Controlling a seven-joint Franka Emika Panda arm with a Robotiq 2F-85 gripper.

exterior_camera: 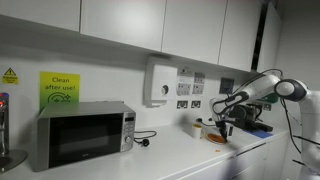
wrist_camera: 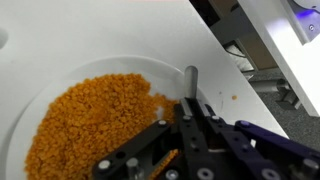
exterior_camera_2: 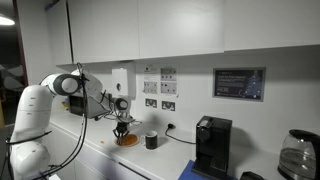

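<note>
A white plate (wrist_camera: 85,72) holds a bed of small orange grains (wrist_camera: 92,118), filling much of the left side of the wrist view. My gripper is over the plate's right part, shut on a thin grey utensil (wrist_camera: 190,82) whose end sticks out past the fingers. Whether it is a spoon cannot be told, as the dark fingers cover part of it. From outside, the gripper (exterior_camera_2: 122,129) points down close above the plate, which shows as an orange-brown disc (exterior_camera: 216,139) on the counter.
A pale mug (exterior_camera: 197,130) stands beside the plate, and a dark mug (exterior_camera_2: 151,140) appears close to it in the other exterior view. A coffee machine (exterior_camera_2: 212,147) and a glass kettle (exterior_camera_2: 298,153) stand farther along. A microwave (exterior_camera: 85,134) sits on the counter, with clear surface before the plate.
</note>
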